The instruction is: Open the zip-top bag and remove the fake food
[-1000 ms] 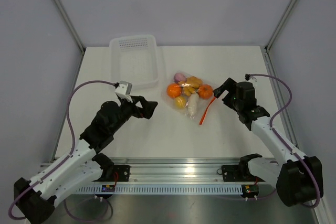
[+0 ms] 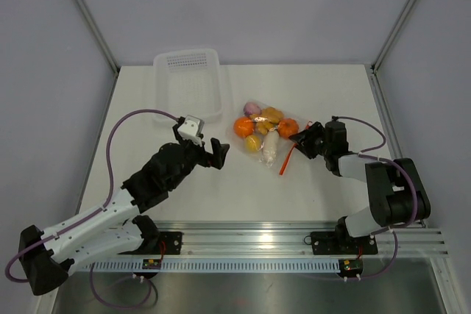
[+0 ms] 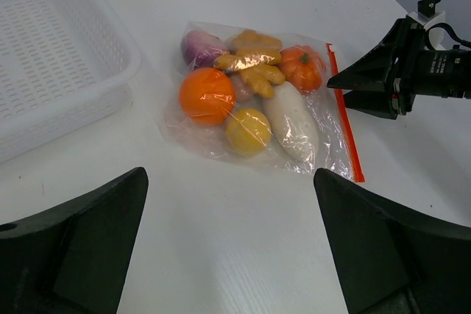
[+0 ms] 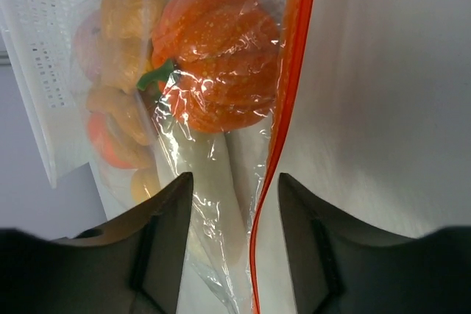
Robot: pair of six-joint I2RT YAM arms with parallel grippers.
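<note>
A clear zip top bag (image 3: 335,148) lies flat on the table, its red zip strip (image 4: 291,71) along the right side. Through the plastic show an orange (image 3: 207,96), a lemon (image 3: 248,131), a pumpkin (image 4: 221,56), a pale oblong piece (image 3: 291,119), a purple piece (image 3: 200,49) and ginger-like pieces (image 3: 254,49). My right gripper is part open at the zip edge, the red strip running between its fingers; whether they touch it I cannot tell. Left of the bag, my left gripper (image 2: 219,154) stands open with nothing between its fingers.
An empty white basket (image 2: 188,82) stands at the back left, near the bag. Bare table (image 2: 250,196) lies in front of the bag, and more is clear behind and to its right.
My right gripper has moved left to the zip edge, and its fingers have narrowed. The left gripper shifted slightly right. The bag has not visibly moved.
</note>
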